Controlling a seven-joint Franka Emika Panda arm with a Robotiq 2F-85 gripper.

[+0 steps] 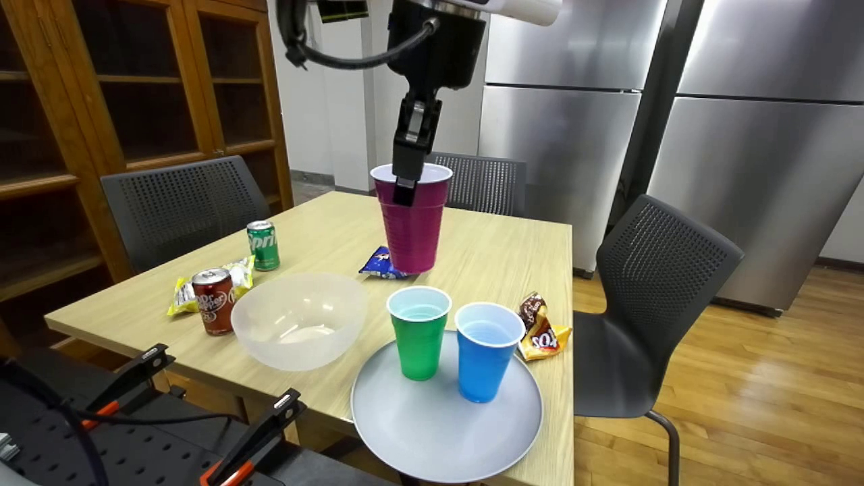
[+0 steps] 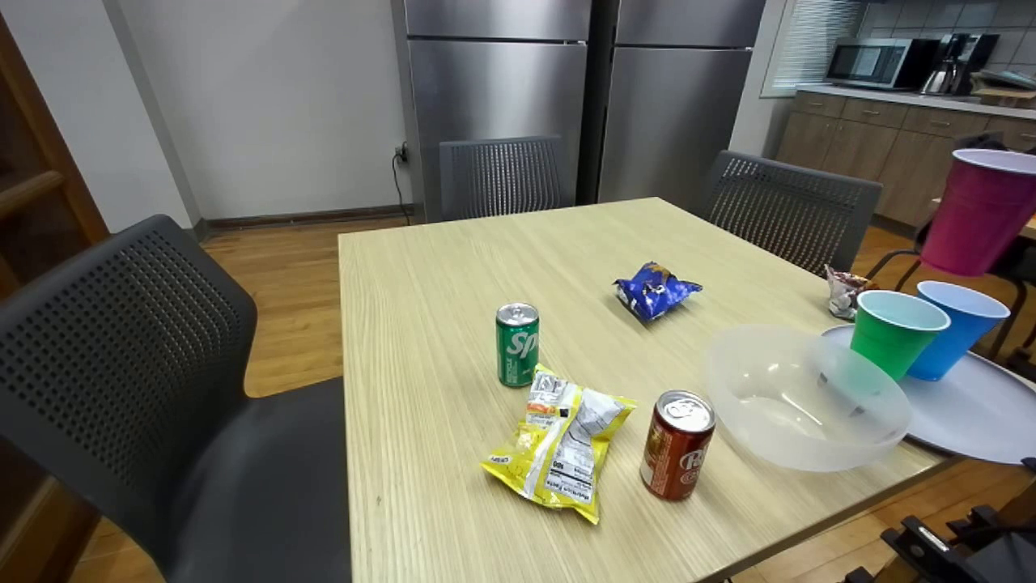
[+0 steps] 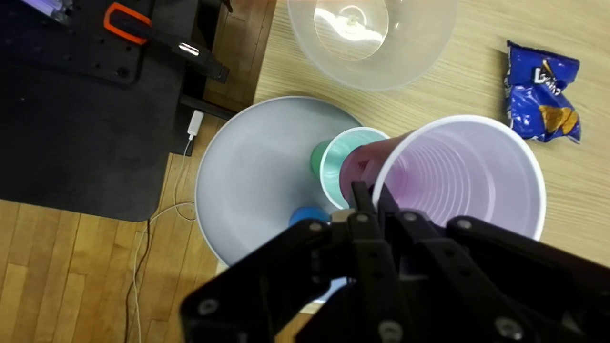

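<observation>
A magenta cup [image 1: 413,231] with a pale inside hangs upright in the air, its rim pinched by my gripper [image 1: 405,194]. In the wrist view one wall of the cup [image 3: 457,171] lies between the fingertips of the shut gripper. Below stands a grey round plate [image 1: 397,429], carrying a green cup [image 1: 419,344] and a blue cup [image 1: 486,356], both upright. The magenta cup's base is above the level of their rims. From the wrist camera it partly covers the green cup, and my fingers mostly hide the blue one.
Left of the plate sits a frosted bowl [image 1: 300,324]. Beyond it are a Dr Pepper can [image 2: 677,447], a Sprite can [image 2: 517,345] and a yellow chip bag [image 2: 563,447]. A blue snack bag [image 2: 655,290] lies mid-table; a brown-orange bag [image 1: 541,328] lies right of the plate.
</observation>
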